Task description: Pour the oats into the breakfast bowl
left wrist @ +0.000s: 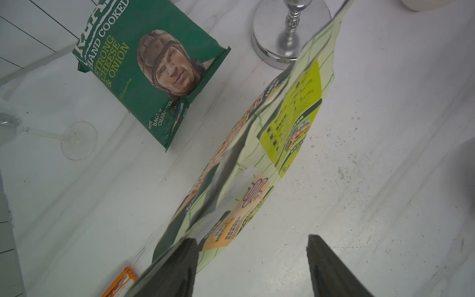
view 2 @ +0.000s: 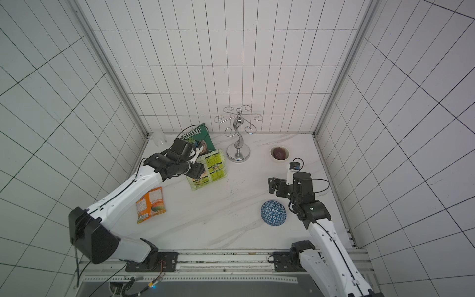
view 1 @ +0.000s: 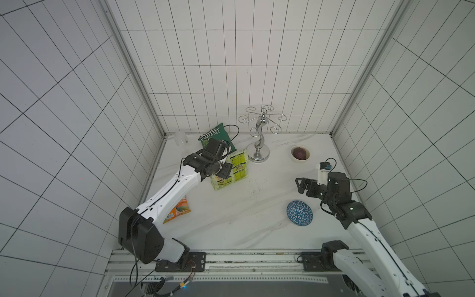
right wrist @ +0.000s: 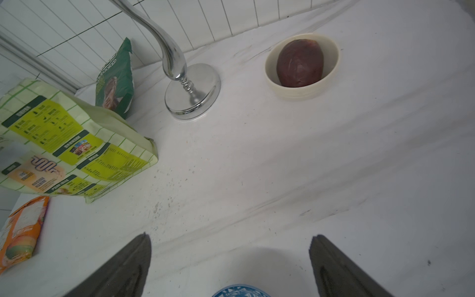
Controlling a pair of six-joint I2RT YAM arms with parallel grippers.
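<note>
A pale green and yellow bag [view 1: 232,173], apparently the oats, stands upright mid-left on the table. My left gripper is over it with fingers apart; in the left wrist view the bag's crimped top edge runs up past the left finger, not gripped. A blue patterned bowl [view 1: 299,212] stands at the front right. My right gripper hangs open above the table just behind that bowl, with nothing between its fingers.
A green crisp bag [left wrist: 153,74], a chrome stand [view 1: 258,153] and a glass [left wrist: 79,138] stand at the back. A cream bowl [right wrist: 301,89] holds something dark red. An orange packet [view 2: 151,205] lies front left. The centre-front is clear.
</note>
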